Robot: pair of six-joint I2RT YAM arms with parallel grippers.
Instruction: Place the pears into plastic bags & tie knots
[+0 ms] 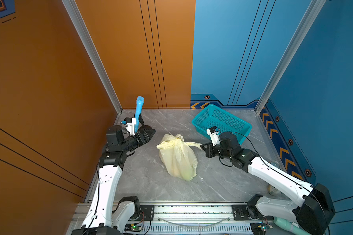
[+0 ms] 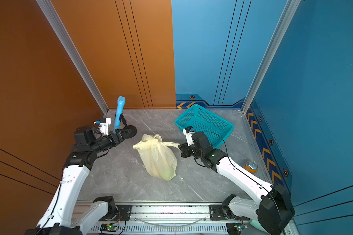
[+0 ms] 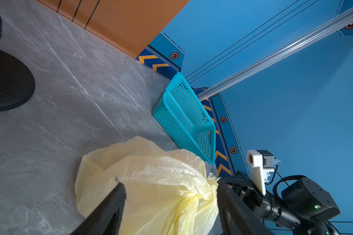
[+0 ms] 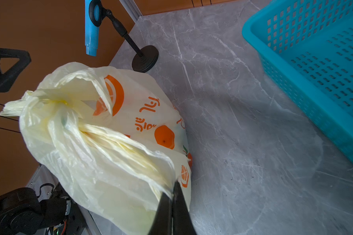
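Observation:
A pale yellow plastic bag [image 1: 177,160] with orange printing, gathered in a knot at the top, stands full in the middle of the grey table. My right gripper [image 2: 181,147] is shut on the bag's long twisted handle, pulled out to the right, as the right wrist view [image 4: 172,195] also shows. My left gripper [image 1: 151,132] is open above the table, left of the bag and apart from it; in the left wrist view its fingers frame the bag with nothing held.
A turquoise basket [image 2: 204,121] sits at the back right. A microphone [image 2: 120,103] on a black stand is at the back left. A jar [image 2: 251,166] is at the right edge. The front table is clear.

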